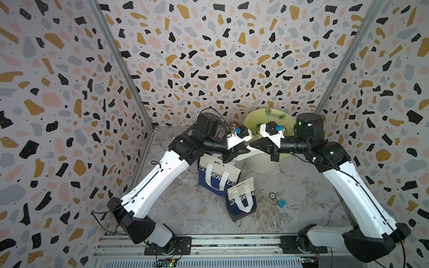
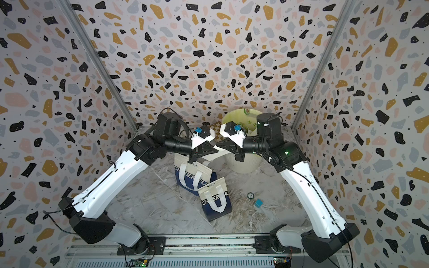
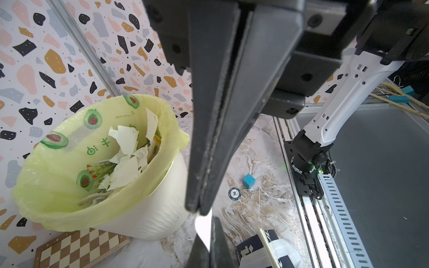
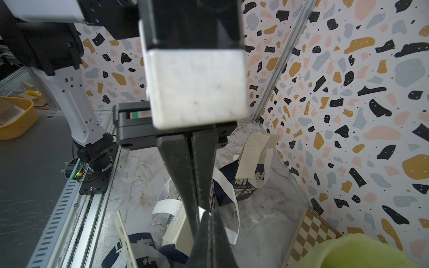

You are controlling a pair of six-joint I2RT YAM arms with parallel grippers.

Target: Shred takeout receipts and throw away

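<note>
A white paper receipt (image 3: 203, 227) stretches between my two grippers, which meet tip to tip above the tote bags. My left gripper (image 1: 242, 151) is shut on the paper from the left; my right gripper (image 1: 255, 145) is shut on it from the right. Much of the paper is hidden behind the fingers. Behind them, the bin (image 1: 262, 165) has a yellow avocado-print liner (image 3: 40, 196) with torn paper pieces (image 3: 127, 174) inside.
Three navy-and-cream tote bags (image 1: 240, 207) stand on the marble table (image 1: 169, 187). A poker chip (image 3: 234, 193), blue cube (image 3: 248, 181) and chessboard (image 3: 82, 248) lie around the bin. The table's front right is fairly clear.
</note>
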